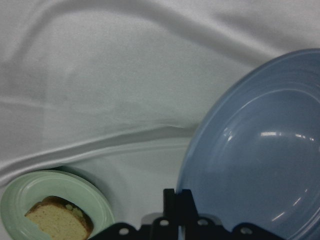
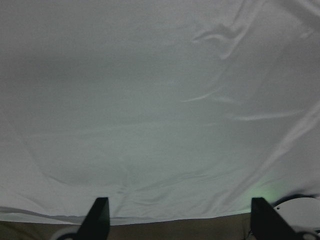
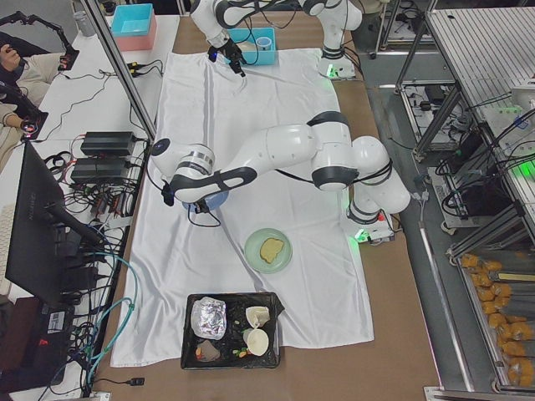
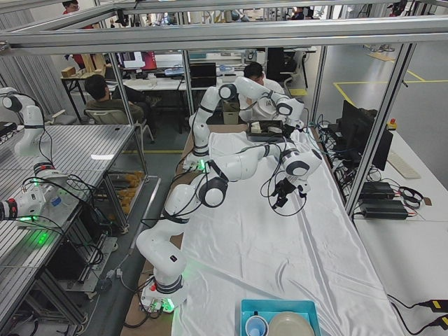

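My left gripper is shut on the rim of a blue plate [image 1: 255, 150], which fills the right of the left wrist view and shows partly under the arm in the camera left view [image 3: 214, 199]. A green plate [image 3: 255, 241] with a slice of bread [image 3: 272, 249] rests on the white cloth to one side, also at lower left in the left wrist view. My right gripper is open over bare cloth [image 2: 150, 110], with nothing between its fingers.
A black tray [image 3: 226, 351] with a foil packet and food pieces lies at the near end. A cyan bin [image 4: 278, 306] with a cup and dish sits at the other end. The cloth between is largely clear.
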